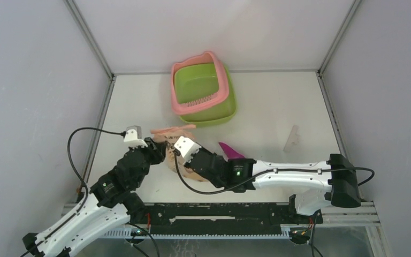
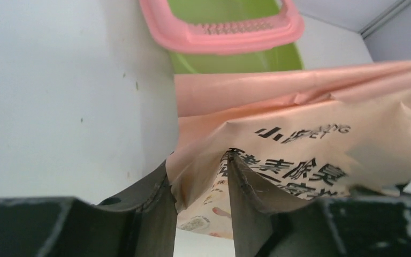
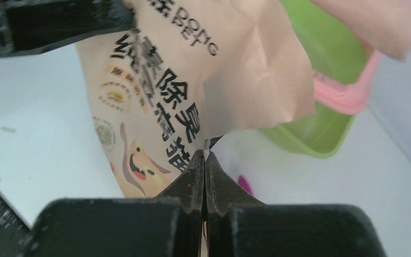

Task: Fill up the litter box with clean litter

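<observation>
The peach-pink litter bag (image 1: 171, 136) stands raised and creased between my two arms, its printed front (image 3: 174, 101) facing the right wrist camera. My right gripper is shut on one side edge of the bag, only thin material at its fingertips. At the opposite edge, my left gripper is part open; the bag's side lies between its fingers, one of them in front of the printed face. Behind the bag sits the litter box, a green tray (image 1: 227, 110) with a pink rim (image 1: 176, 88). The inside that shows looks empty.
A magenta object (image 1: 230, 151), perhaps a scoop, lies right of the bag, partly behind my right arm. A clear flat piece (image 1: 291, 138) rests farther right. Open white table (image 1: 134, 101) extends left of the box and to its right.
</observation>
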